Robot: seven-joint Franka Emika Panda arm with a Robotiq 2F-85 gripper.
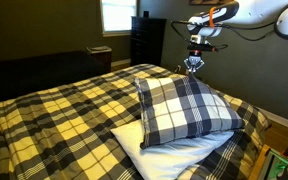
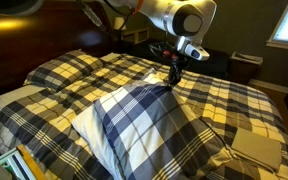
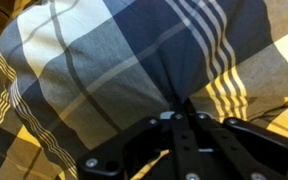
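A plaid cloth (image 1: 179, 110) in dark blue, grey and white is bunched over a white cloth or pillow (image 1: 164, 159) on the bed. Its upper edge rises to a peak at my gripper (image 1: 193, 69). In exterior view 2 the gripper (image 2: 172, 78) points down at that peak, and the plaid cloth (image 2: 149, 125) drapes away below it. Gathered folds of the plaid cloth (image 3: 169, 50) run to the closed fingertips in the wrist view, where my gripper is shut on the fabric. The pinched part itself is hidden.
A bedspread (image 1: 74, 110) of similar plaid covers the bed, its left side clear. Plaid pillows (image 2: 64, 72) lie by the dark headboard (image 2: 24, 50). A folded beige cloth (image 2: 256, 148) rests at the right in exterior view 2.
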